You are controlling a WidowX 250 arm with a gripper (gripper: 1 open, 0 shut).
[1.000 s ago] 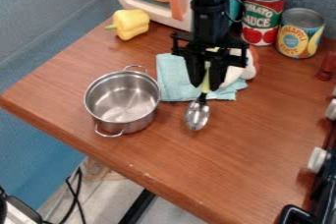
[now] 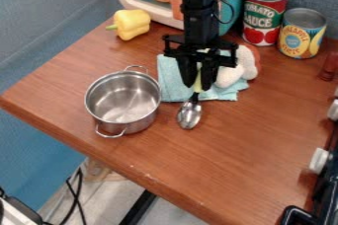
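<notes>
My gripper (image 2: pixel 199 71) hangs over a light blue cloth (image 2: pixel 173 81), its fingers down around the upper part of a spoon (image 2: pixel 189 114), whose bowl points toward the front. Something pale yellow shows at the fingers; whether they are closed on the handle is unclear. A steel pot (image 2: pixel 123 104) stands left of the cloth on the wooden table.
A yellow bell pepper toy (image 2: pixel 132 21) is at back left, white objects (image 2: pixel 246 65) lie right of the gripper, two cans (image 2: pixel 263 18) stand at back right, and a black appliance (image 2: pixel 322 189) is on the right. The front middle is clear.
The gripper has shifted slightly left from about a second ago, and the spoon's bowl has moved a little left with it.
</notes>
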